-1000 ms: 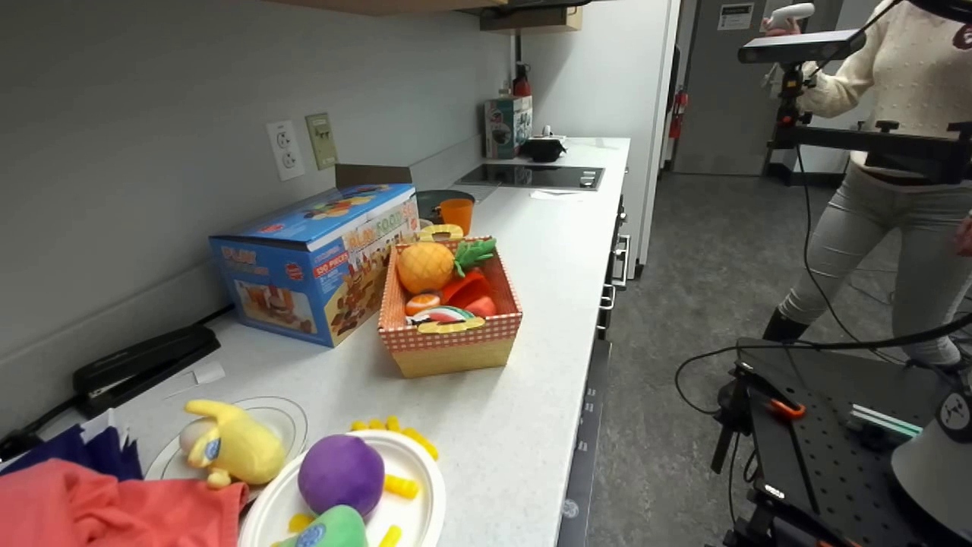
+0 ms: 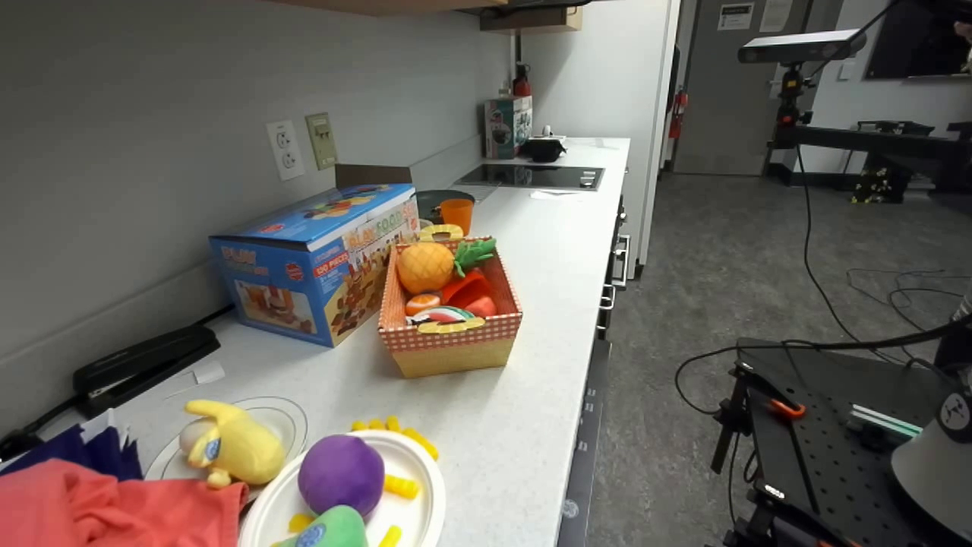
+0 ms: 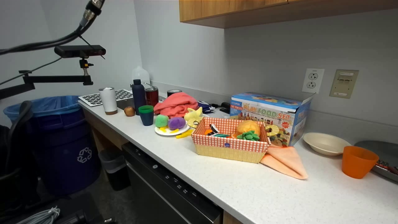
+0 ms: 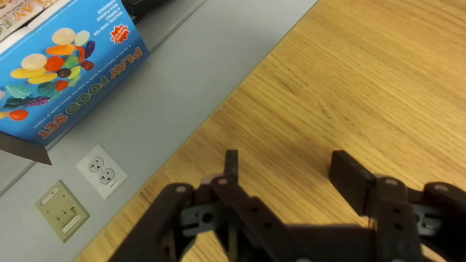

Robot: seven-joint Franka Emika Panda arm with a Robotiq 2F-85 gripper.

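In the wrist view my gripper is partly open, its two dark fingers apart with nothing between them. Behind it are the wooden front of the upper cabinet [image 4: 349, 83] and the grey wall. A checked basket [image 2: 456, 355] on the counter holds a toy pineapple [image 2: 425, 267] and other play food. Nearer in exterior view 1, a white plate [image 2: 428, 483] bears a purple plush [image 2: 342, 474], a green plush [image 2: 332, 529] and yellow pieces. Left of it lies a yellow plush toy [image 2: 241, 447]. Neither exterior view shows the gripper.
The blue play food box [image 3: 268, 102] stands against the wall behind the basket. To its right are a beige bowl [image 3: 325, 143] and an orange cup [image 3: 358, 161]; an orange cloth [image 3: 287, 162] lies beside the basket. The counter's front strip is clear.
A person standing at the right in exterior view 1 has gone out of sight, apart from perhaps a hand at the edge. The counter items look unmoved.
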